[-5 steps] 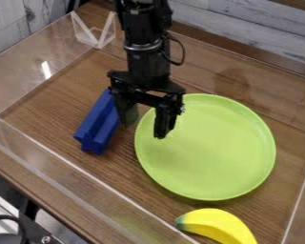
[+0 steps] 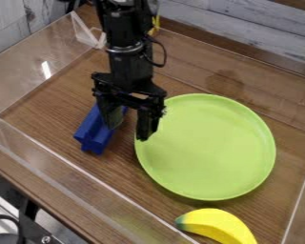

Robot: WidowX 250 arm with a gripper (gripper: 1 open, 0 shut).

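My black gripper (image 2: 129,112) hangs over the left side of a wooden tray, its fingers open and spread across a small dark greyish object beside a blue block (image 2: 94,133). The dark object is partly hidden by the fingers, so what lies between them is hard to make out. A large light green plate (image 2: 205,152) lies to the right of the gripper. A yellow banana (image 2: 215,225) lies at the near right, below the plate.
The tray's clear walls run along the left and near side. Bare wood (image 2: 219,71) is free at the back right. A small yellow item at the top is mostly hidden behind the arm.
My gripper has shifted a little to the left, toward the blue block and away from the plate. The block, plate and banana look unmoved.
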